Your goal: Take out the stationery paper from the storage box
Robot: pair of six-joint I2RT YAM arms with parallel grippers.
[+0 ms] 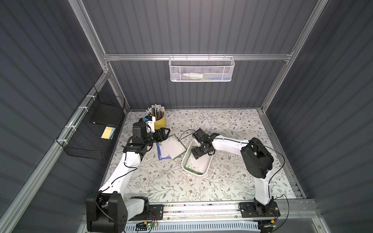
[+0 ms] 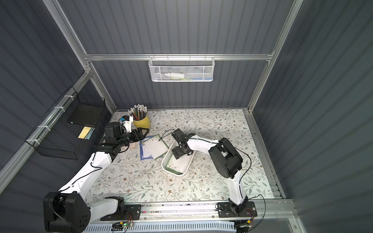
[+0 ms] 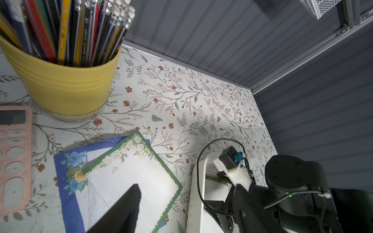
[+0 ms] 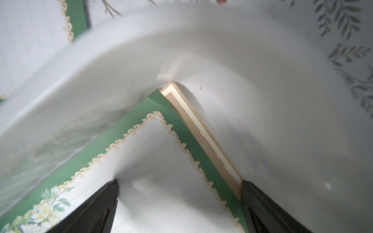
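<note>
The white storage box holds green-bordered stationery paper over a brown-edged sheet. My right gripper is down inside the box, open over the paper, its fingers at or very near the sheets. Outside the box, left of it, lie a green-bordered sheet and blue-bordered sheets. My left gripper is raised above those sheets, open, nothing between its fingers.
A yellow pencil cup stands at the back left, a pink calculator beside it. A black wire basket hangs on the left wall. The back right of the table is clear.
</note>
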